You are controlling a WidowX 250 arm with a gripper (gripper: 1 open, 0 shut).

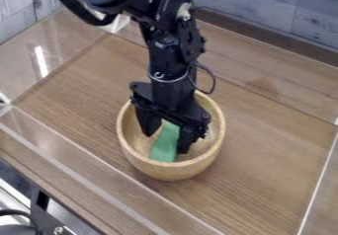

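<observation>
My black gripper (166, 120) hangs over a tan bowl (204, 158) in the middle of the table, with its open fingers reaching down to just inside the rim. A green object (165, 146) lies in the bowl below and between the fingers, partly hidden by them. I cannot tell whether the fingers touch it.
The wooden table (264, 170) is bare around the bowl, with free room to the left and right. A grey-blue plank wall (264, 17) runs behind it. Dark cables and a frame show beyond the table's lower left edge.
</observation>
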